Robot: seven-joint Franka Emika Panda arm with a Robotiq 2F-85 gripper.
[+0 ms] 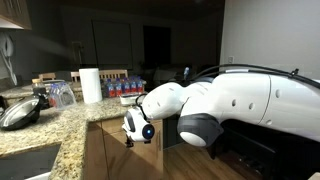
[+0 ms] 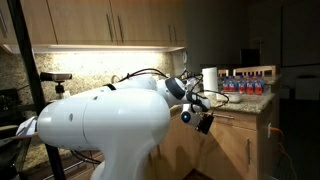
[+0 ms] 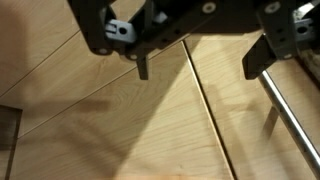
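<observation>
My gripper stands open in front of the light wood cabinet fronts, with nothing between its fingers. In the wrist view, a dark seam [image 3: 207, 108] between two wood panels runs below the gap between the fingers. A metal bar handle [image 3: 291, 125] lies to the right, beside the right finger [image 3: 257, 62]. In exterior view 1 the gripper [image 1: 130, 142] is below the countertop edge, close to the cabinet [image 1: 97, 152]. Exterior view 2 shows the gripper [image 2: 207, 124] near the upper drawer front [image 2: 238, 121]; whether it touches anything cannot be told.
On the granite countertop [image 1: 70, 133] stand a paper towel roll [image 1: 91, 85], several bottles [image 1: 122, 87], a clear pitcher [image 1: 62, 95] and a dark pan [image 1: 20, 114]. A door handle [image 2: 249, 151] shows on the cabinet. Open floor [image 1: 195, 163] lies right of the cabinet.
</observation>
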